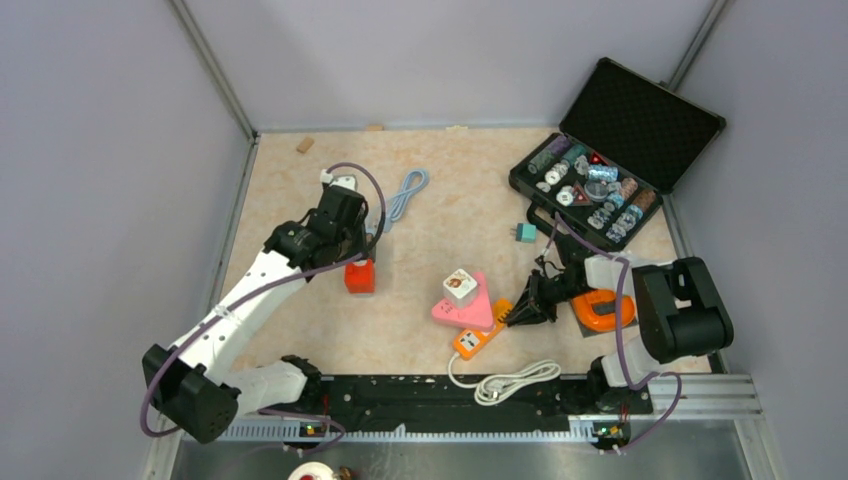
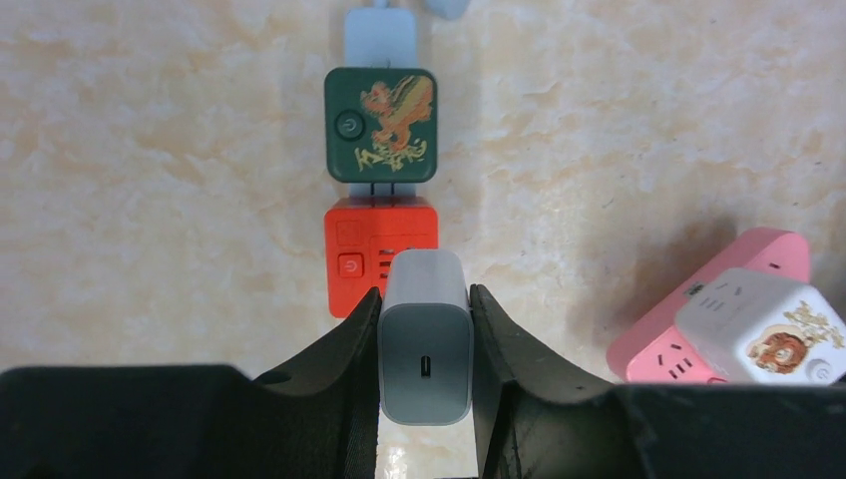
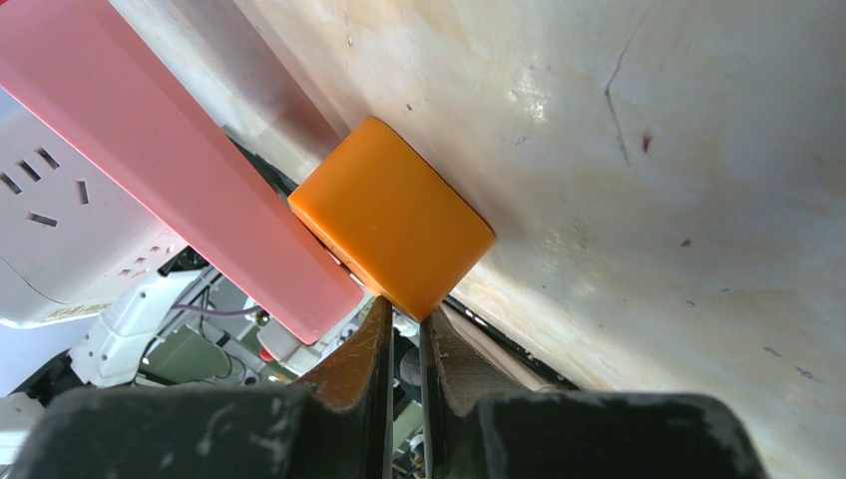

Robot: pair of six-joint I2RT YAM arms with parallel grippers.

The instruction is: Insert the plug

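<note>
My left gripper hangs over a red socket block [image 1: 360,278], a grey rounded block [image 2: 425,364] between its fingers; whether they grip it is unclear. Above the red block lie a green block [image 2: 381,125] and a blue cable [image 1: 405,195]. My right gripper is shut at the end of an orange power strip [image 3: 394,215], beside a pink triangular strip [image 1: 455,315] topped by a white cube [image 1: 460,285]. A teal plug adapter [image 1: 525,232] lies farther back.
An open case [image 1: 585,190] of chips fills the back right. A white cable [image 1: 520,380] lies at the front edge. An orange object [image 1: 600,320] sits under the right arm. The back middle is clear.
</note>
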